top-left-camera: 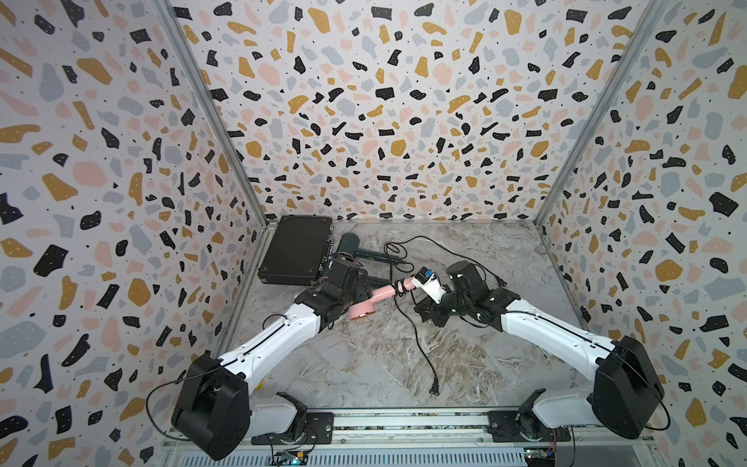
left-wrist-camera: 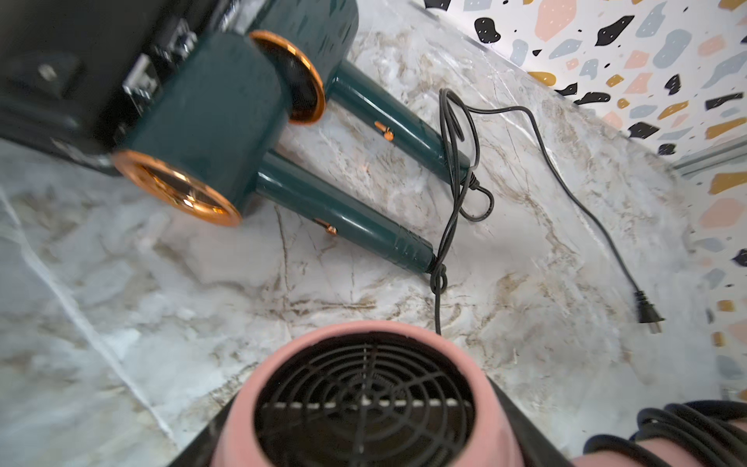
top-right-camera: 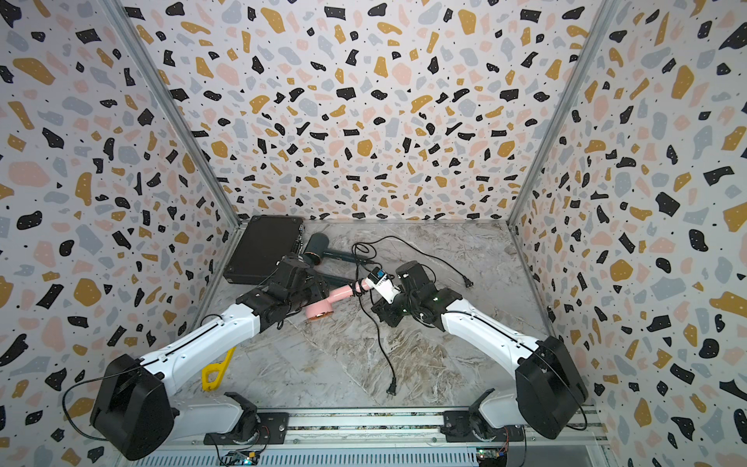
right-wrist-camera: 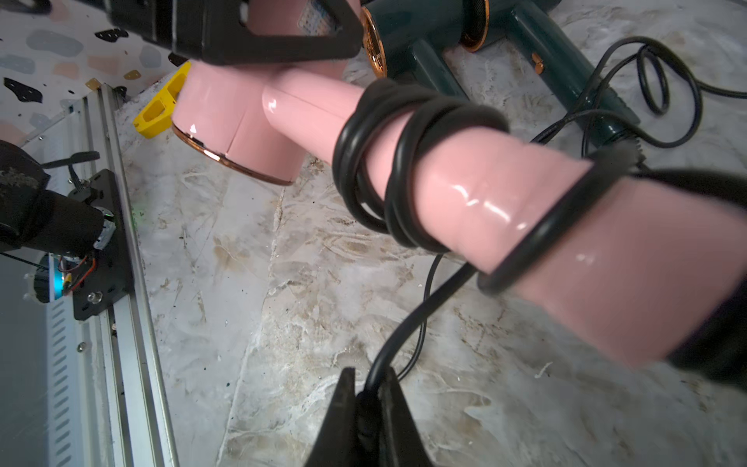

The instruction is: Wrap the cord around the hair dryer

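Observation:
A pink hair dryer (top-left-camera: 362, 310) is held up over the table, its handle pointing right. Its round grille (left-wrist-camera: 365, 393) fills the bottom of the left wrist view, and the dark fingers of my left gripper (top-left-camera: 361, 292) flank the head on both sides. Black cord (right-wrist-camera: 420, 167) loops several times around the handle, with a looser turn (right-wrist-camera: 544, 229) closer to the handle's end. From that turn the cord runs down to my right gripper, whose narrow fingertips are closed on it. The cord beyond these fingers is hidden.
Two green hair dryers (left-wrist-camera: 210, 128) lie behind, beside a black case (top-left-camera: 295, 247). A loose cord with a plug (top-left-camera: 434, 387) stretches toward the front, and another plug (top-left-camera: 501, 281) lies at right. A yellow object (top-right-camera: 217, 372) rests at front left. The front table is mostly clear.

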